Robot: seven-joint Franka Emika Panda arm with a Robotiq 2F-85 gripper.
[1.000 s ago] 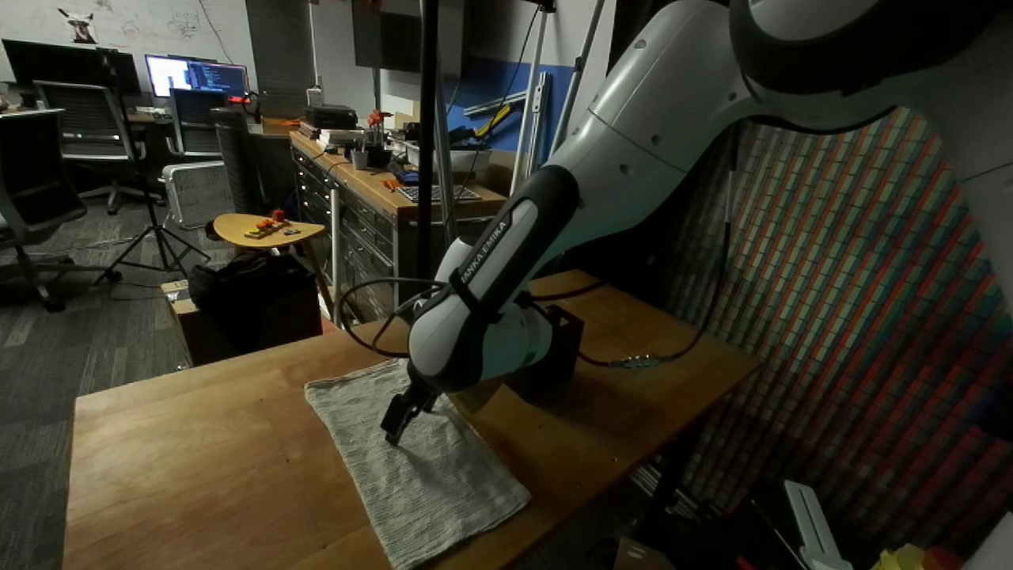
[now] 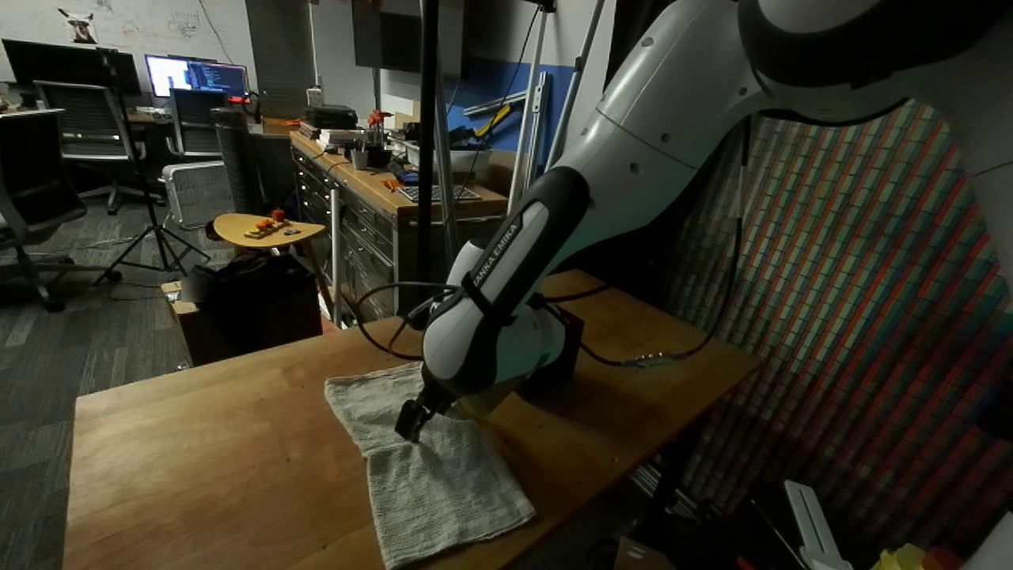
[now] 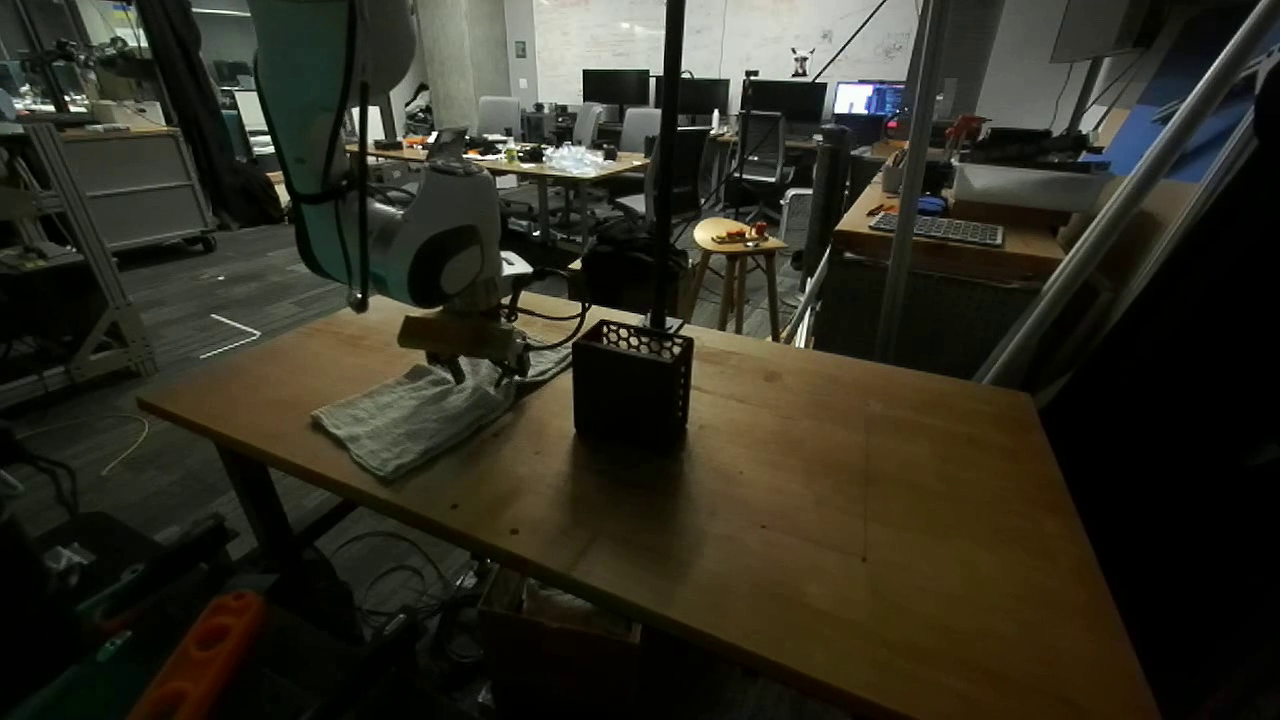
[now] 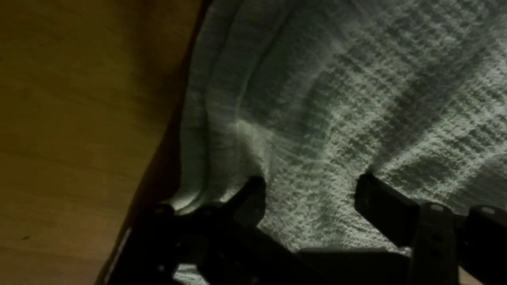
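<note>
A pale grey-green cloth [image 2: 437, 494] lies on the wooden table, its long edge bent inward near the gripper. My gripper [image 2: 414, 423] points down onto it, fingertips at the fabric. Seen from the other side, the gripper [image 3: 486, 370] stands over the cloth [image 3: 414, 414]. In the wrist view the fingers are part open, the two dark fingertips [image 4: 254, 190] apart with cloth [image 4: 304, 190] showing between them. Ridges and folds run through the fabric around the fingers, and layered edges show at its left side. Whether any fabric is pinched cannot be made out.
A black box [image 3: 630, 384] with a honeycomb-patterned rim stands on the table [image 3: 840, 504] close beside the arm. A cable [image 2: 703, 342] loops behind the wrist. The table is bare to the left of the cloth in exterior view 1.
My gripper has shifted slightly right in exterior view 1. The cloth's far part has been dragged along, and its left edge, straight before, now bends inward with wrinkles.
</note>
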